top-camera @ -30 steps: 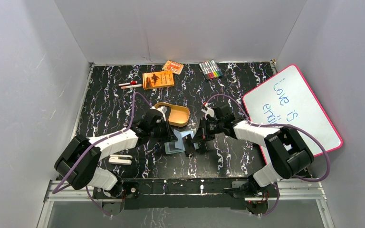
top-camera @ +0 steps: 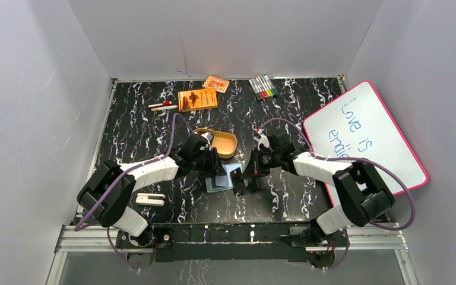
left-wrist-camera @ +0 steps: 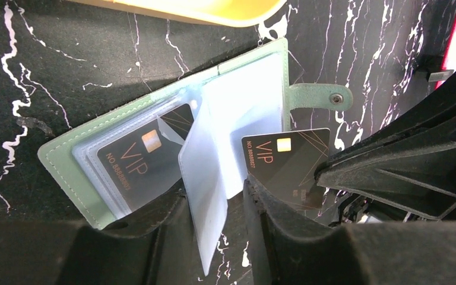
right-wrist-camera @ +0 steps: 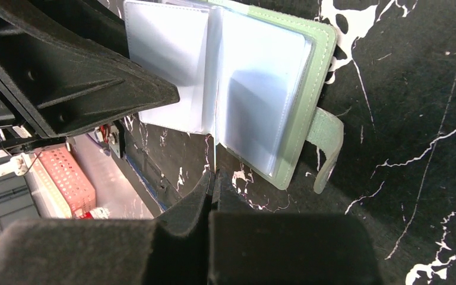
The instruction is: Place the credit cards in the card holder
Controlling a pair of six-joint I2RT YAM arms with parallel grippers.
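The green card holder (left-wrist-camera: pixel 61 159) lies spread on the table, a black VIP card (left-wrist-camera: pixel 122 169) under its clear sleeves on the left half. One translucent sleeve page (left-wrist-camera: pixel 202 172) stands raised between the fingers of my left gripper, which is open with a gap around the page. My right gripper is shut on a second black VIP card (left-wrist-camera: pixel 273 166), held over the holder's right half by its right side. In the right wrist view this card appears edge-on as a thin line. Whether its left edge is inside a sleeve I cannot tell.
An orange tray (top-camera: pixel 228 143) stands just behind the holder. A book (top-camera: pixel 197 100), pens (top-camera: pixel 263 87) and markers (top-camera: pixel 163 106) lie farther back. The whiteboard (top-camera: pixel 365 133) leans at the right; a white object (top-camera: pixel 149 199) sits at the front left.
The left arm has shifted to the right, its gripper coming nearer the holder's middle. The right gripper and its card have moved only very slightly to the right.
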